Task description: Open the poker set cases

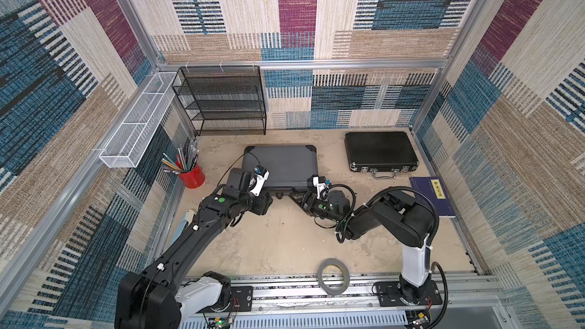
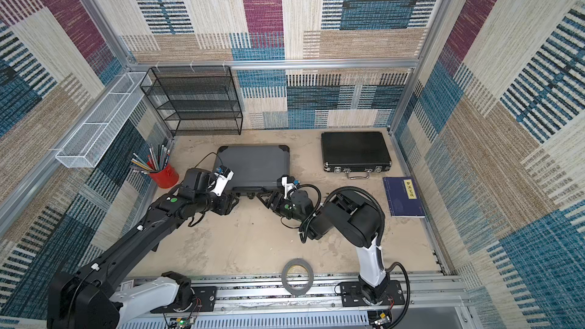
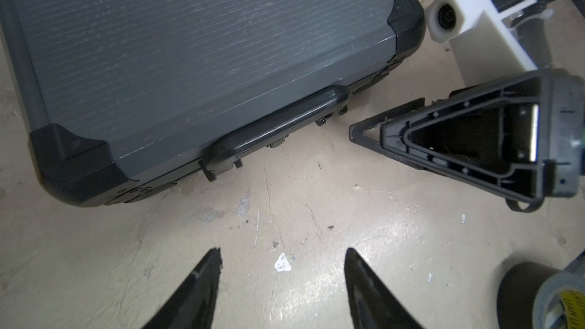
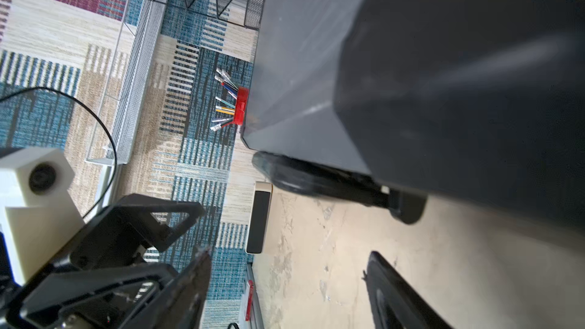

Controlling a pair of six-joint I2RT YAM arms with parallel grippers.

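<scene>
Two closed cases lie on the table: a grey one with black corners [image 1: 283, 164] at centre left and a black one with silver latches [image 1: 381, 149] at back right. In the left wrist view, the black handle [image 3: 277, 125] projects from the front of the grey case. My left gripper stands in front of that case, its fingers apart with bare table between them. My right gripper is at the case's front right, also open and empty, with the handle [image 4: 323, 182] beyond its fingers. The latches on the grey case are hard to make out.
A red pen cup [image 1: 192, 176] stands left of the grey case and a blue book [image 1: 432, 196] lies at the right. A tape roll [image 1: 333, 276] rests at the front edge. The middle front of the table is clear except for the tape roll.
</scene>
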